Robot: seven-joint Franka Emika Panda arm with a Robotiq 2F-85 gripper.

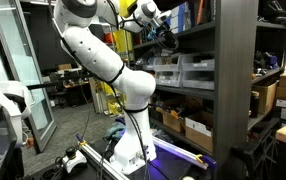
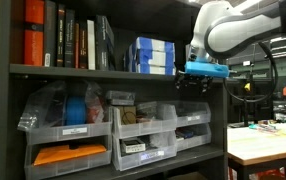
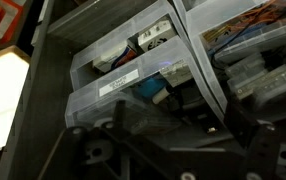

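Observation:
My gripper stands open in the wrist view, one dark finger at the lower left and the other at the lower right, with nothing held between them. Below it are clear plastic bins (image 3: 125,82) on a shelf, holding small boxes and dark items. Exterior view 2 has the white arm (image 2: 226,38) reaching in from the right, and the dark gripper (image 2: 190,88) hangs in front of the bins at the right. From exterior view 1, the gripper (image 1: 169,40) is high up by the shelf, its fingers too small to make out.
Stacked clear bins (image 2: 71,128) fill the shelf, one with an orange item. Books (image 2: 63,40) and blue-and-white boxes (image 2: 153,55) stand on the upper shelf (image 2: 93,73). A dark upright post (image 1: 235,80) rises beside the arm. A wooden table (image 2: 263,146) is at the right.

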